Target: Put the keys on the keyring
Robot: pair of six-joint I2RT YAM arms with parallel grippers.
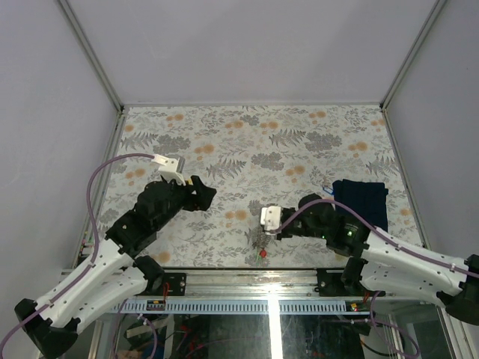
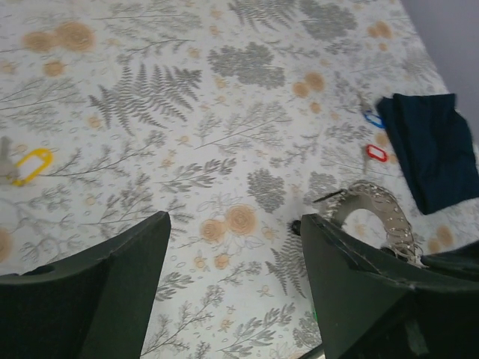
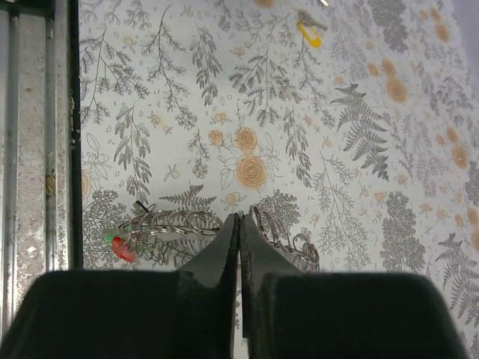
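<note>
My right gripper is shut, with the coiled metal keyring (image 3: 176,224) at its fingertips, spreading out to both sides. A red-headed key (image 3: 123,250) and a bit of green show at the coil's near end. In the left wrist view the keyring (image 2: 383,200) bows in an arc beside the right gripper. My left gripper stands open above the bare tabletop, nothing between its fingers. A yellow-headed key (image 2: 35,165) lies at the far left of that view. Another red-headed key (image 2: 376,153) and a blue-headed one (image 2: 373,118) lie on the right.
A folded dark blue cloth (image 1: 361,203) lies at the table's right side. The metal rail (image 1: 247,277) runs along the front edge, close to the keyring. The middle and back of the floral tabletop (image 1: 254,149) are clear.
</note>
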